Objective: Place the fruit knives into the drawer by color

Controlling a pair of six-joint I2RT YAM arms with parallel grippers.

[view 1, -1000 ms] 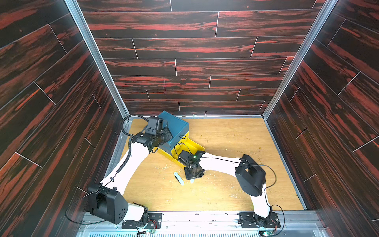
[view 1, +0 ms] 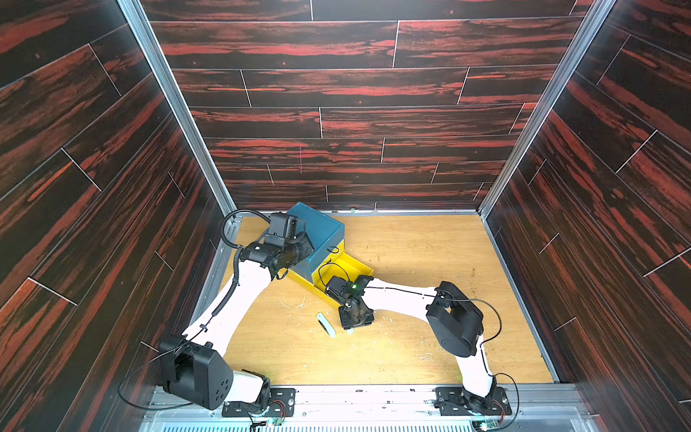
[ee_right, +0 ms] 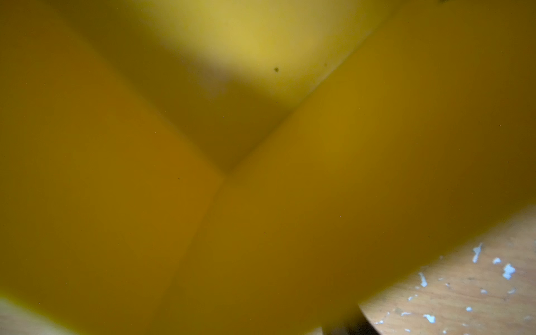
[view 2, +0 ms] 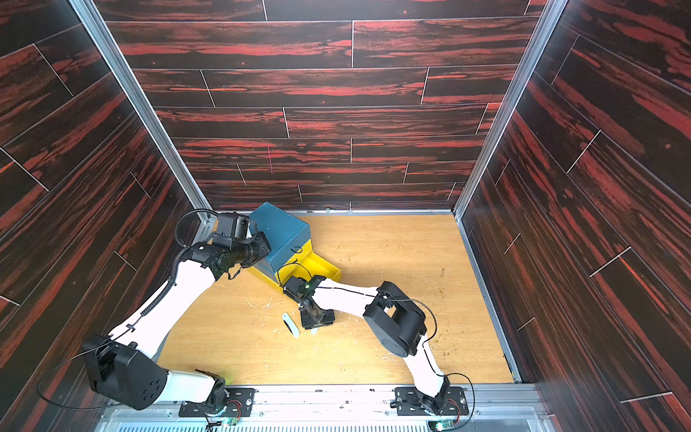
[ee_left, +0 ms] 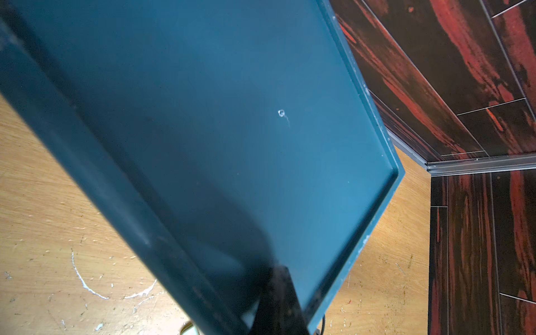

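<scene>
A blue-topped drawer unit (view 1: pixel 316 223) sits at the back left with its yellow drawer (view 1: pixel 360 271) pulled out. My left gripper (view 1: pixel 295 252) rests at the blue top, shut; in the left wrist view its dark tip (ee_left: pixel 279 284) lies on the blue tray-like surface. My right gripper (view 1: pixel 352 316) is down at the drawer's front; the right wrist view shows blurred yellow walls (ee_right: pixel 363 167) close up, and its fingers are mostly hidden. A light blue fruit knife (view 1: pixel 326 324) lies on the table left of it, with a pale piece (view 2: pixel 314 330) partly under that gripper.
The wooden table (view 1: pixel 424 244) is clear at the back right and right. Small white scraps and thin marks lie on the front and left. Dark walls enclose the table on the back and both sides.
My right gripper and arm have shifted very slightly right and down. The left arm and the drawer unit look unchanged.
</scene>
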